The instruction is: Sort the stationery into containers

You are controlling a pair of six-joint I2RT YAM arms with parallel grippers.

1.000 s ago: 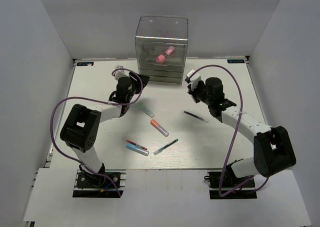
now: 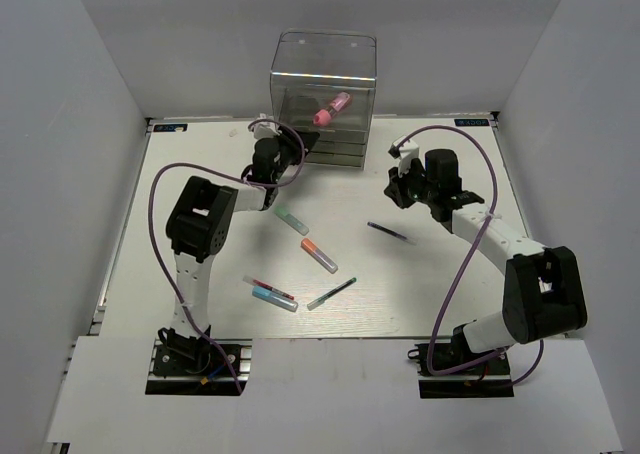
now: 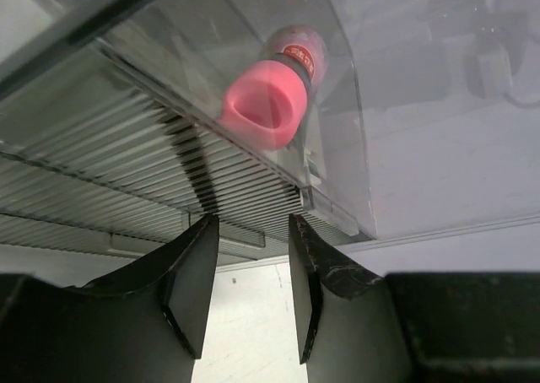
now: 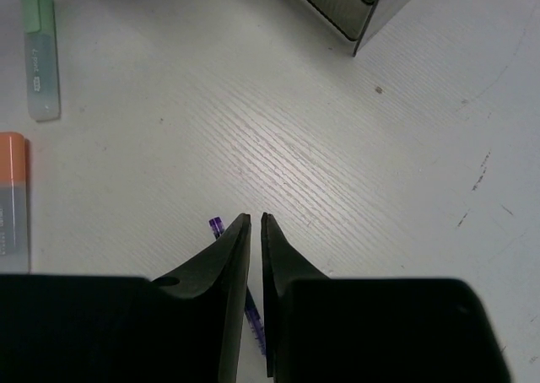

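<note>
A pink-capped marker [image 2: 332,110] lies inside the clear upper compartment of the organizer [image 2: 335,155]; its cap [image 3: 268,101] faces my left gripper. That left gripper is open in front of the organizer's drawers, nothing between its fingers. My right gripper has its fingers only a narrow gap apart, empty, above the table. A purple pen [image 4: 255,321] shows partly behind those fingers. On the table lie a green highlighter [image 2: 291,220], an orange highlighter [image 2: 319,255], a blue highlighter [image 2: 275,299], a red pen [image 2: 268,287] and a dark green pen [image 2: 332,293].
The organizer stands against the back edge of the table, its drawer fronts [image 3: 126,159] near the left gripper. Bare table [image 2: 440,294] stretches across the front right. Purple cables [image 2: 470,244] loop along both arms.
My left arm has moved right and toward the organizer. The right gripper has shifted slightly right and toward the front. The stationery in view stays in place.
</note>
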